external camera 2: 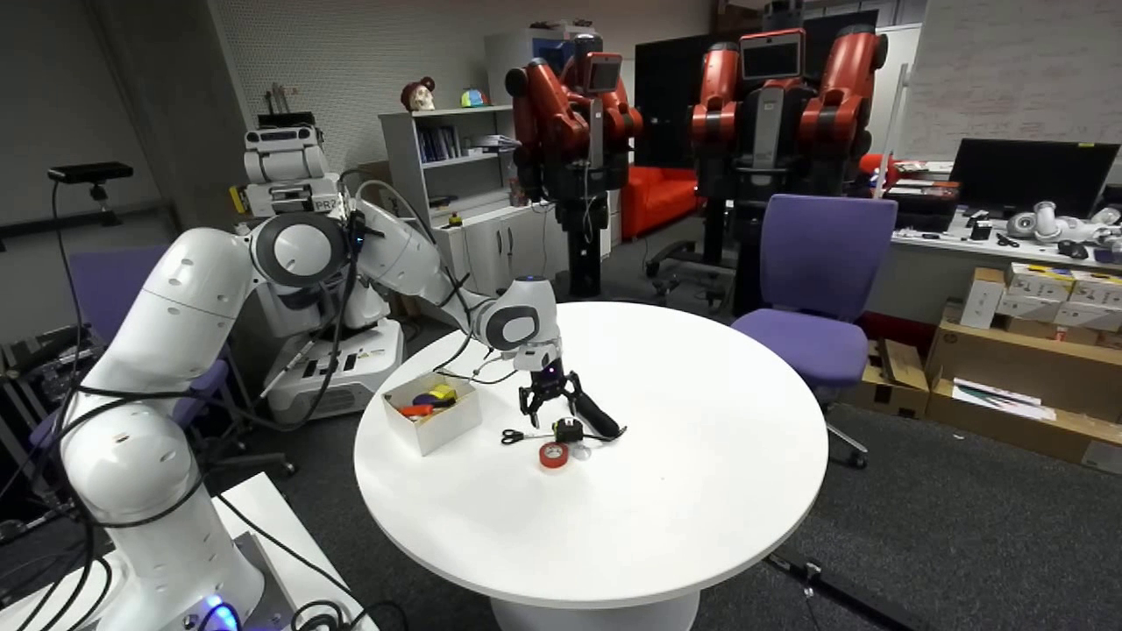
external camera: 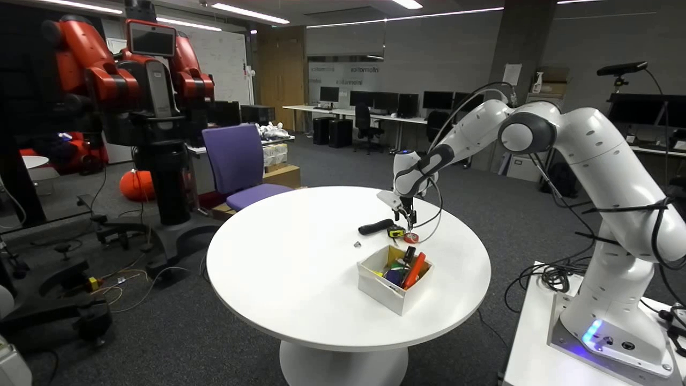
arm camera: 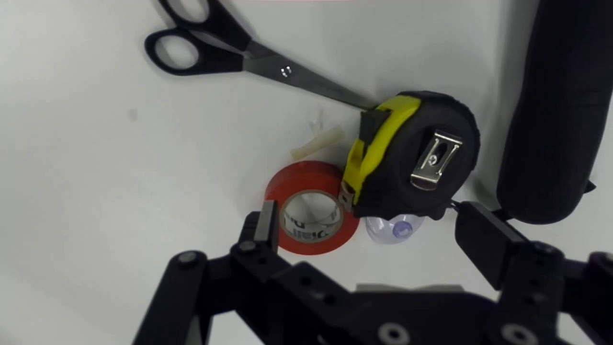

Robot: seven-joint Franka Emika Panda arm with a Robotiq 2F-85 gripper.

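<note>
My gripper is open, its fingers spread wide with nothing gripped between them. Below it on the white table lie a black and yellow tape measure (arm camera: 428,158), a roll of red tape (arm camera: 284,178) and scissors (arm camera: 267,62) with black handles. The left finger overlaps the edge of the red roll in the wrist view; whether they touch I cannot tell. A long black case (arm camera: 554,109) lies to the right of the tape measure. In exterior view 2 the gripper (external camera 2: 552,405) is just above the table, behind the tape measure (external camera 2: 568,429).
An open white box (external camera: 387,292) holding several tools stands on the table near these items. A small clear piece (arm camera: 383,230) peeks out beside the tape measure, and a pale strip (arm camera: 317,143) lies near the red roll. Much of the white table (external camera: 289,257) is bare.
</note>
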